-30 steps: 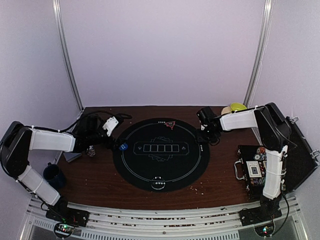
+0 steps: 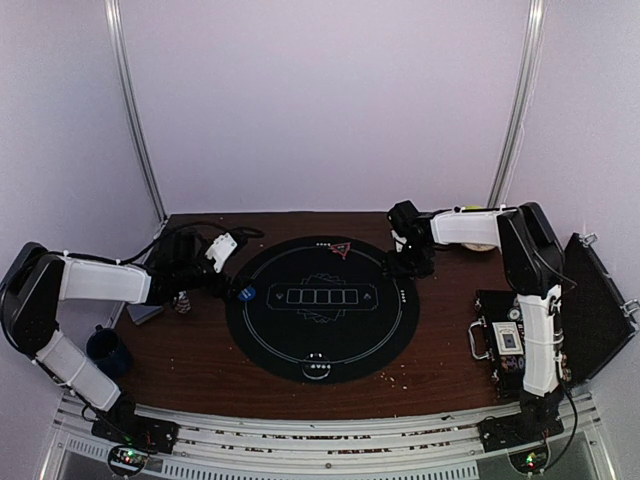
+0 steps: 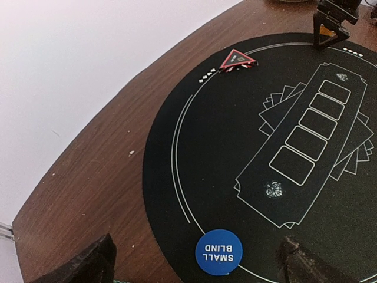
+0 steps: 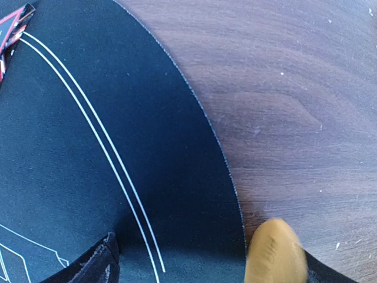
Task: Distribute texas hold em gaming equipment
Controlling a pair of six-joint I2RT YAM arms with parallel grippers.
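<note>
The round black poker mat lies mid-table. On its left edge is a blue SMALL BLIND button; my left gripper stands open around or just above it. A red-bordered triangular piece lies at the mat's far edge, and a dark piece with white markings at the near edge. My right gripper is open over the mat's right rim. An orange-yellow rounded piece shows against its right finger; I cannot tell whether it belongs to the finger.
An open case with cards and gear stands at the right. A dark blue mug sits at the left edge. Part of a yellow bowl shows behind my right arm. Bare table separates mat and case.
My right gripper has shifted a little left, toward the mat, and its arm now covers most of the yellow bowl. The left arm has stayed still.
</note>
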